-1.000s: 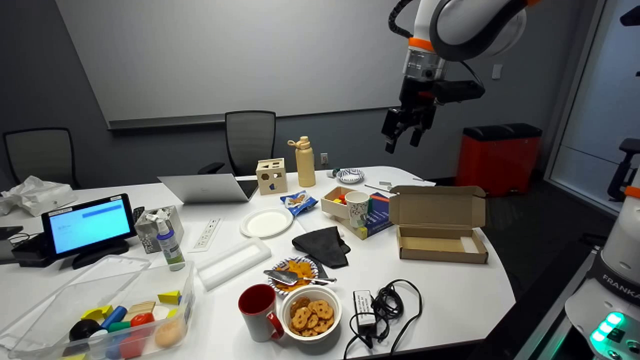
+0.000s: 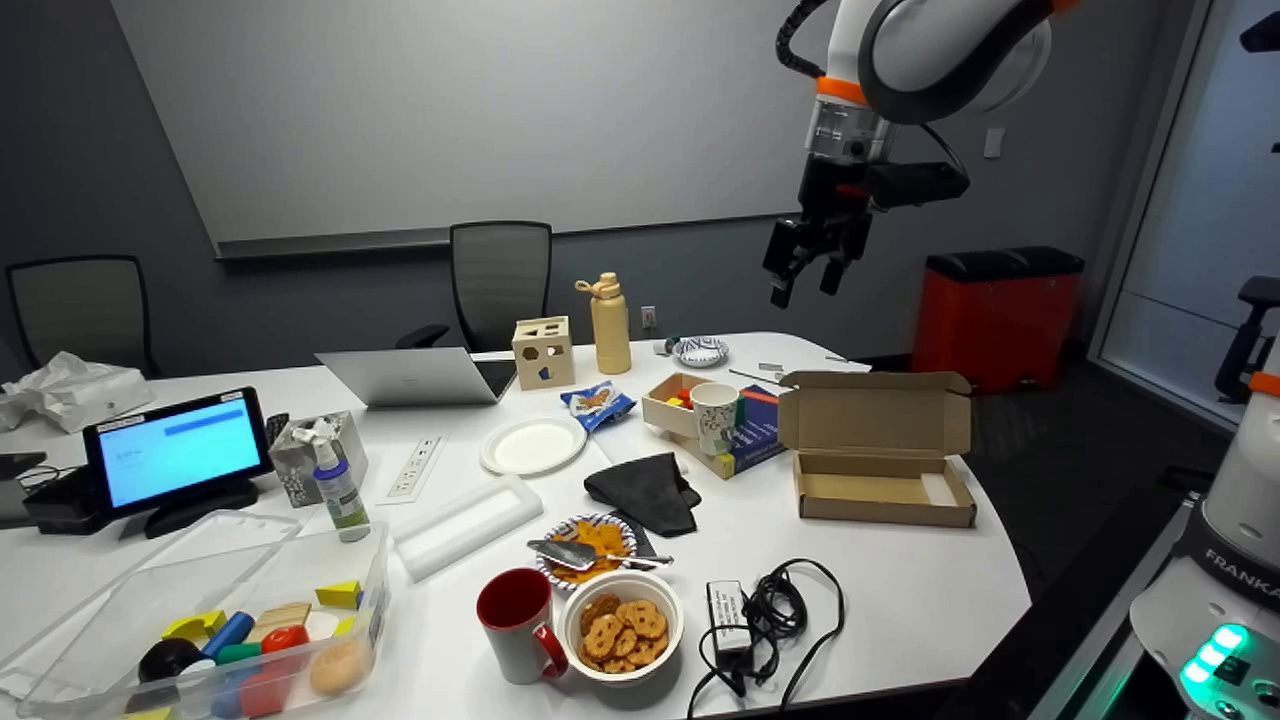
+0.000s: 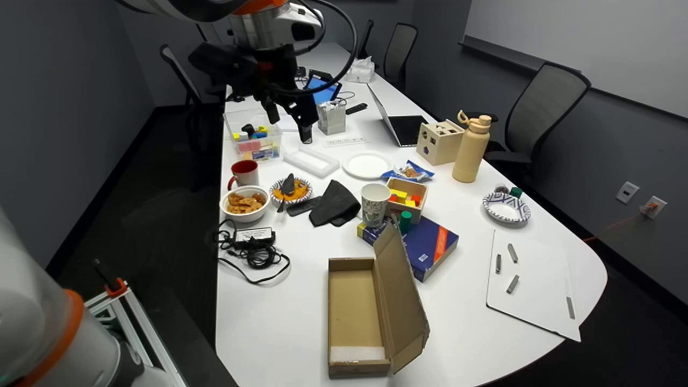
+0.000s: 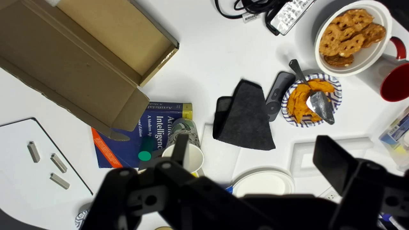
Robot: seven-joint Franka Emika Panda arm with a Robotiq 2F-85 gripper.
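Observation:
High above the table hangs my gripper, its two fingers wide apart and nothing between them. In the wrist view, a black cloth lies flat on the table below the gap. A patterned paper cup stands on a blue book, partly behind one finger. Beside the book is an open cardboard box, empty but for a white patch at one end. A bowl of pretzel snacks, a red and grey mug and a patterned bowl of orange food with a serving spoon sit together near one edge.
A coiled cable with its adapter lies near the front edge. Around the far side stand a tan bottle, a wooden shape box and a laptop. A white plate is empty. Bare table lies in front of the cardboard box.

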